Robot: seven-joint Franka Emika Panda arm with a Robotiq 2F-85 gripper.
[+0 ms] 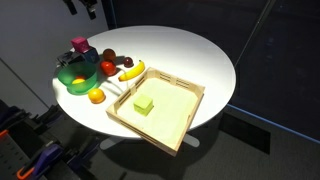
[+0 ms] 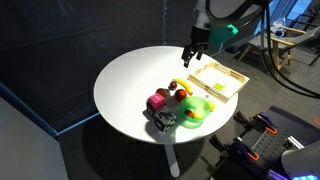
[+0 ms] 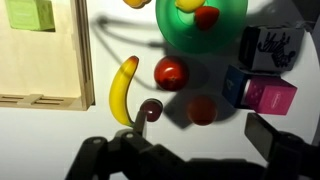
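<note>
My gripper is open and empty, its fingers spread wide in the wrist view. It hangs high above the back of the round white table, as exterior view 1 shows the gripper (image 1: 82, 11) near the top left. Under the gap lies a shaded reddish-orange round fruit (image 3: 201, 110). A red tomato (image 3: 171, 73), a small dark plum (image 3: 151, 109) and a yellow banana (image 3: 122, 90) are close by. The green bowl (image 3: 225, 38) holds a yellow piece and a red piece.
A black printed box (image 3: 270, 48) and a blue-and-pink box (image 3: 268, 92) stand beside the bowl. A wooden tray (image 1: 190, 105) holds a yellow-green block (image 1: 144, 104); an orange (image 1: 96, 96) sits between tray and bowl. The table's far side (image 1: 185, 45) is otherwise clear.
</note>
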